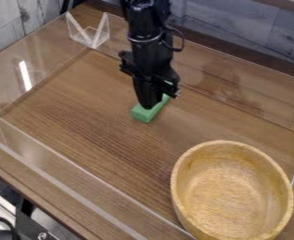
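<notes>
My black gripper (144,97) reaches down from the top centre, its tip over a green block (149,111) lying on the wooden table (75,141). The upper part of the block is partly covered by the gripper. The gripper looks shut, and whether it touches the block is not clear.
A large yellow oval tub (231,172) fills the lower right. Clear plastic holders sit at the upper left and at the left edge. The left and middle of the table are open, and a wall runs along the back right.
</notes>
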